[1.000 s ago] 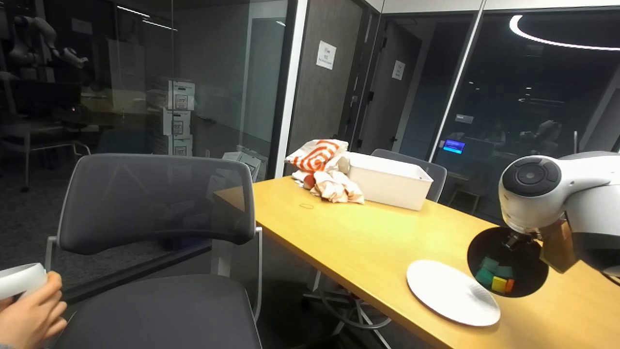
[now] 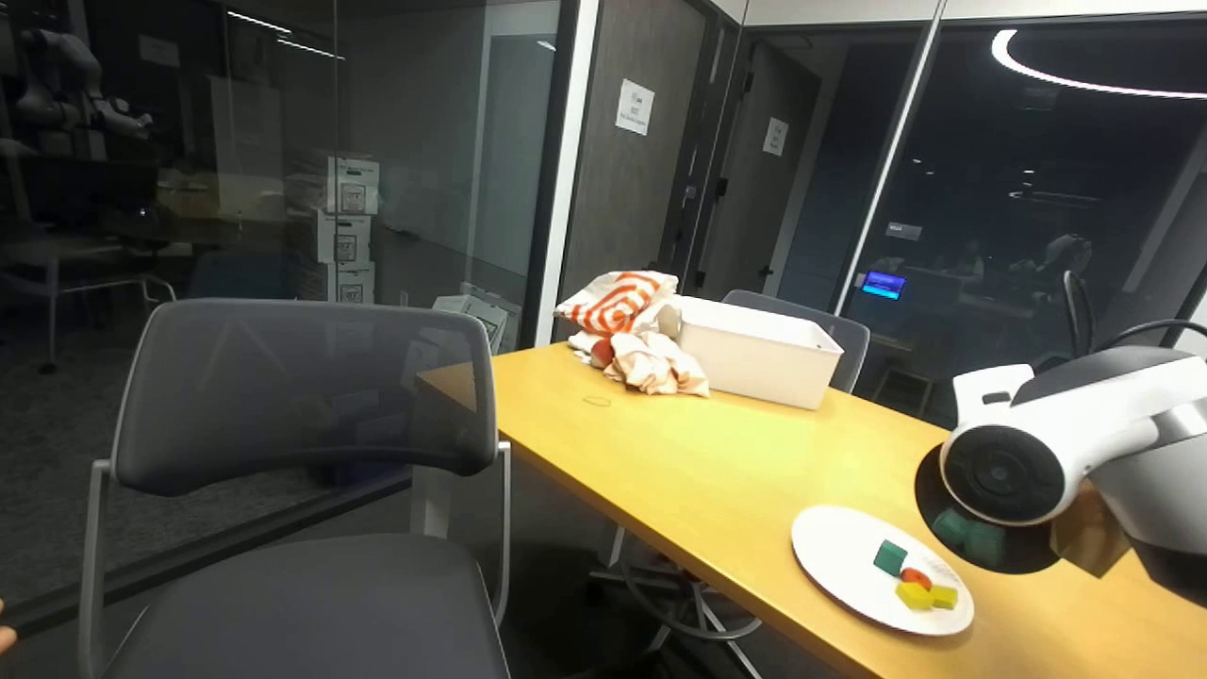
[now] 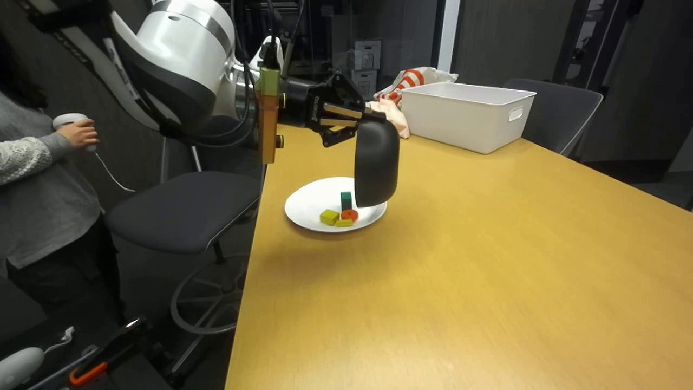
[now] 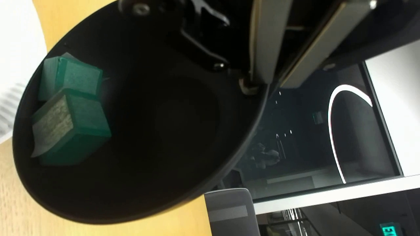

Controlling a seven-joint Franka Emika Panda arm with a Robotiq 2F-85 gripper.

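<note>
My gripper is shut on the rim of a black bowl, which hangs tilted almost on its side above the table. In the wrist view, two green blocks rest inside the bowl near its lower rim. On the white plate lie a dark green block, a red-orange round piece and yellow pieces. The bowl is beside the plate, its lower edge close to the plate's right side in exterior view 2.
A white bin and a crumpled red-and-white bag stand at the table's far end. The table is clear between. A chair is by the table's edge, and a person stands at left.
The wrist has rotated and the bowl has tipped further. A green block, the red-orange piece and yellow pieces have moved from the bowl onto the plate, which was empty before.
</note>
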